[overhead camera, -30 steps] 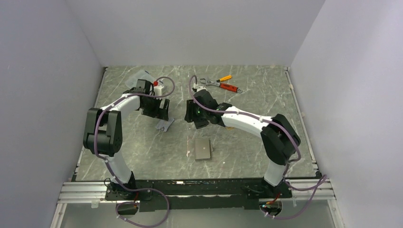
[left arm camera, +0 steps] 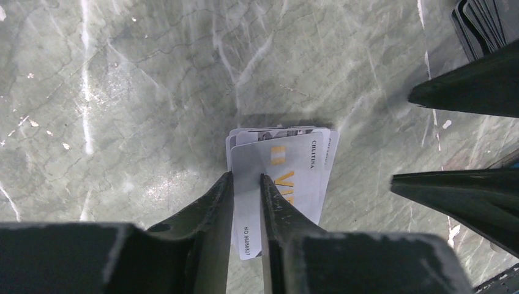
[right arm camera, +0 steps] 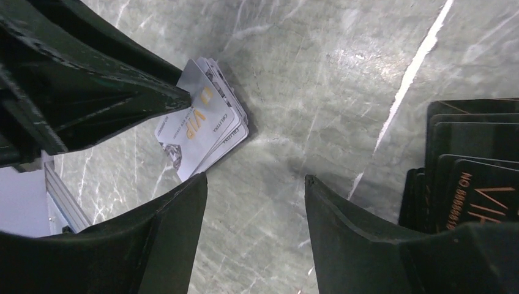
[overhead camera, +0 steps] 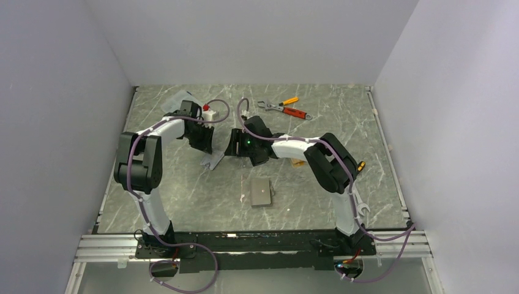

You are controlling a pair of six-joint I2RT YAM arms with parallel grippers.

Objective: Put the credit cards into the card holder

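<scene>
A small fanned stack of silver cards [overhead camera: 212, 160] lies on the table at left centre. In the left wrist view these silver cards [left arm camera: 275, 156] have my left gripper right over them, its fingertips a narrow gap apart; whether they touch a card I cannot tell. To the right, my right gripper stands wide open over bare table, empty. Black cards [right arm camera: 477, 165] lie fanned in a pile on its right, partly under the right arm, seen from above as a dark patch [overhead camera: 259, 159]. A flat grey case [overhead camera: 261, 192], apparently the card holder, rests nearer the front.
An adjustable wrench [overhead camera: 295, 113] and a yellow-handled tool [overhead camera: 289, 101] lie at the back. A clear bag [overhead camera: 179, 100] sits at the back left. Both grippers are close to each other; the front left of the table is free.
The left gripper's fingers have drawn closer together above the silver cards. My right gripper has moved left, towards the left one. Cards and case look unmoved.
</scene>
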